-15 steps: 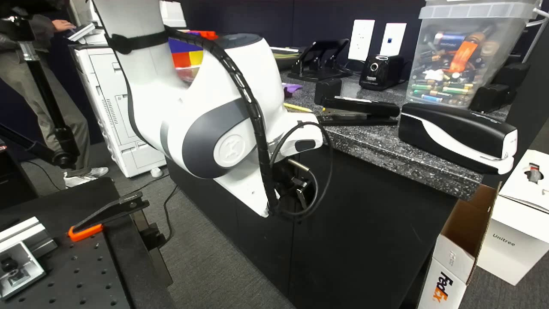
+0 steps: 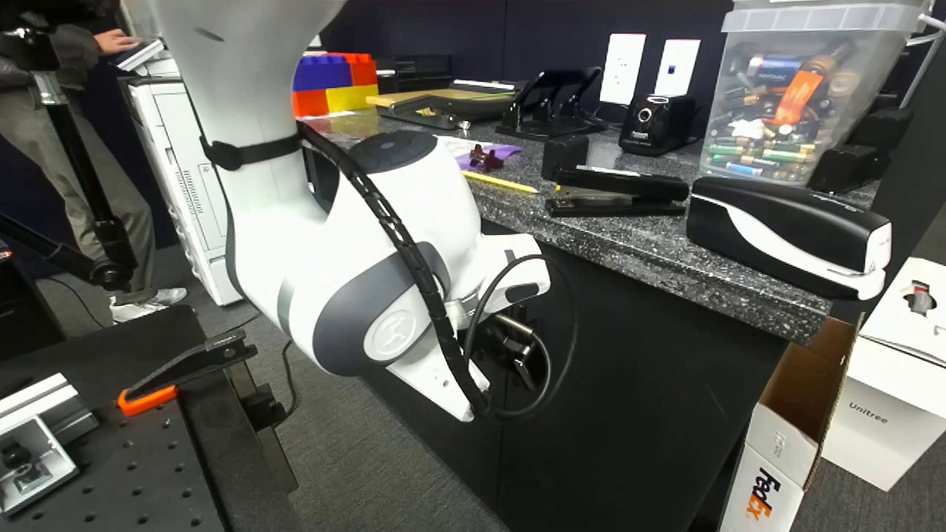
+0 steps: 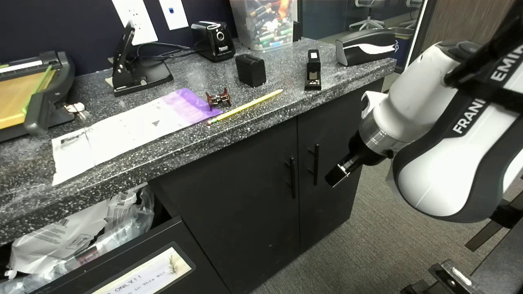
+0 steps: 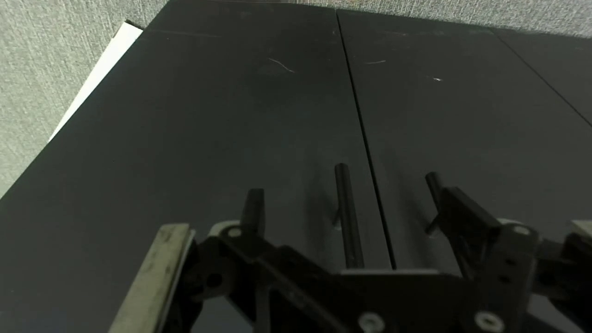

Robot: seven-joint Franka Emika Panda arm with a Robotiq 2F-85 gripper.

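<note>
Two black cabinet doors carry upright black bar handles. In exterior view 2 one handle [image 3: 293,179] sits left of the door seam and the other handle [image 3: 316,164] right of it. My gripper [image 3: 338,175] hangs below the counter edge, to the right of both handles in that view. Seen from the wrist, the open gripper has its fingers spread wide, with one handle [image 4: 348,216] showing between them. The second handle [image 4: 434,186] is partly hidden behind the right-hand finger. Nothing is held; the distance to the doors is hard to judge.
Above the doors juts the speckled countertop [image 2: 621,248], bearing a stapler [image 2: 621,191], a yellow pencil [image 3: 247,106] and a bin of batteries [image 2: 771,106]. A FedEx box [image 2: 771,452] stands by the cabinet's end. An open drawer [image 3: 147,264] with plastic bags is at lower left in exterior view 2.
In exterior view 1 the arm's forward part and gripper have come down along the cabinet front. The counter items and boxes stand where they were.
</note>
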